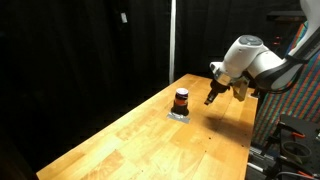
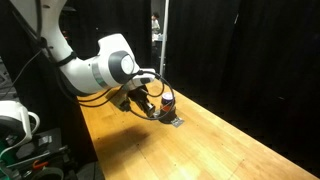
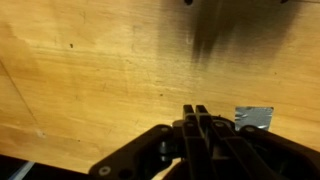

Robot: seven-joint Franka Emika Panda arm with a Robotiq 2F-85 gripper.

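Note:
A dark cylindrical object with a red band and pale top (image 1: 181, 101) stands upright on the wooden table, a silver patch (image 1: 178, 117) at its foot. In exterior view 2 the same banded object (image 2: 167, 101) appears just beyond the hand. My gripper (image 1: 210, 99) hangs over the table to the right of it, apart from it. From the wrist, the gripper's fingers (image 3: 189, 113) look drawn together over bare wood; nothing can be made out between them. The silver patch (image 3: 254, 118) lies to their right there, and the banded object is out of that view.
The wooden table (image 1: 120, 142) is wide and clear to the left and front. A black curtain (image 1: 80, 70) hangs behind it. Beside the table at the right stands a dark stand or cart (image 1: 295, 145).

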